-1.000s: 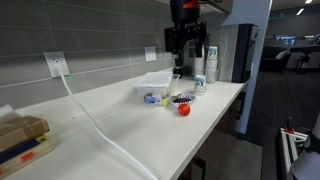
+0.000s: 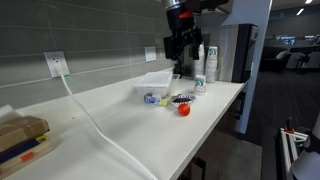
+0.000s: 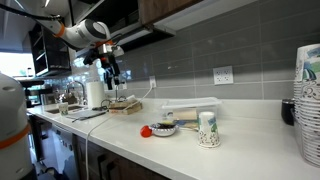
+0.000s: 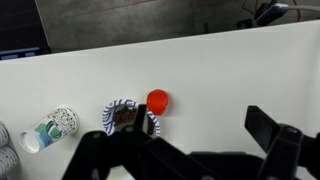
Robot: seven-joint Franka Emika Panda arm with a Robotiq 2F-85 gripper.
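Note:
High above the white counter, my gripper stands open with nothing between its fingers. Its two dark fingers show wide apart in the wrist view. Below it lies a round red object, beside a blue-and-white patterned bowl that has something brown in it. In the first exterior view the red object sits on the counter near its front edge, well under the gripper. A patterned cup rests on the counter further from the bowl.
A white bin stands by the tiled wall, with several small items in front. Stacked cups rise at the far end. Boxes lie at the near end; a white cable crosses the counter. The middle counter is mostly clear.
In the first exterior view the gripper has shifted slightly and its hanging fingers now sit a little differently. The objects on the counter have not moved.

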